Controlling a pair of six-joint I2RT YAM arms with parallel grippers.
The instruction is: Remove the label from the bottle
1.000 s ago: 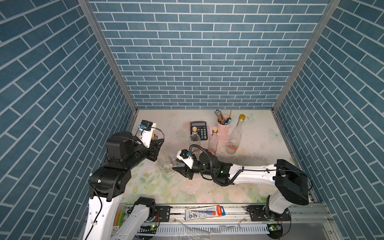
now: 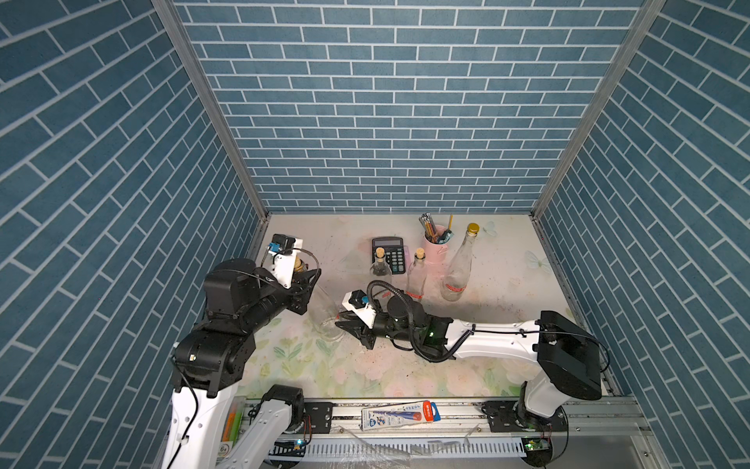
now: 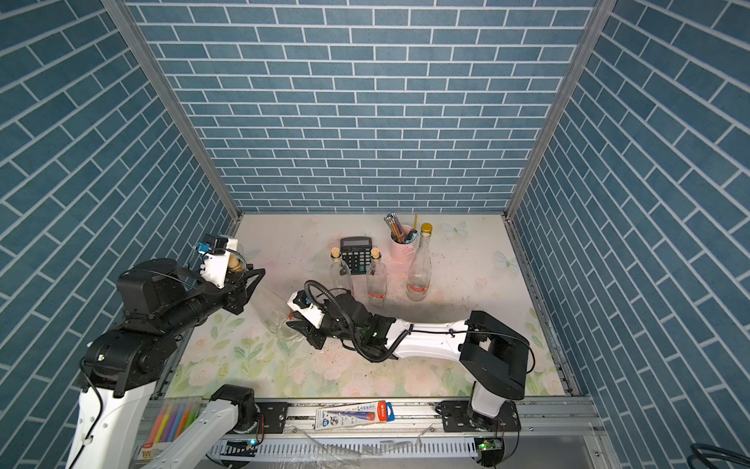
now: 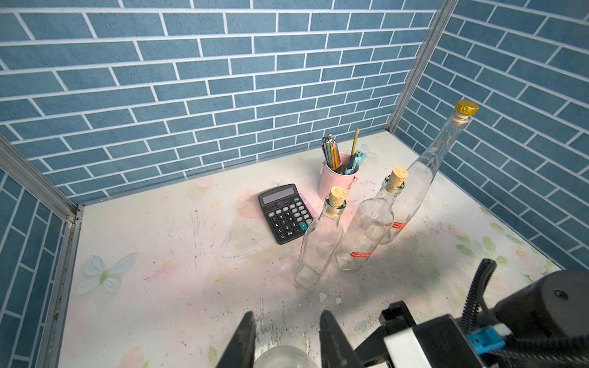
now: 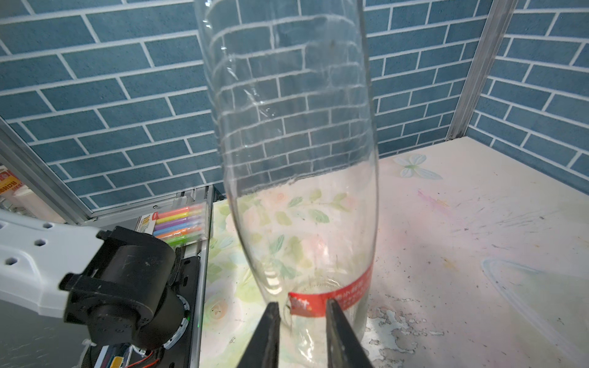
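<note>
A clear glass bottle (image 5: 294, 153) fills the middle of the right wrist view, with a red label (image 5: 311, 303) around its lower part. In the top left view it slants, base down and to the right, from my left gripper (image 2: 309, 290), which is shut on its upper part. The rounded top of the bottle (image 4: 285, 357) shows between the left fingers in the left wrist view. My right gripper is part open at the bottle's base, its fingertips on either side of the label's left end. Whether they touch the label or glass, I cannot tell.
Two corked bottles (image 4: 320, 245) and a taller gold-capped bottle (image 4: 423, 171) stand farther back to the right. Behind them are a calculator (image 4: 286, 214) and a pink pen cup (image 4: 336, 182). The table's back left is clear.
The bottle's base has shifted slightly right, bringing its red label beside my right gripper's fingers. The right gripper has moved a little leftward; the left arm has barely moved.
</note>
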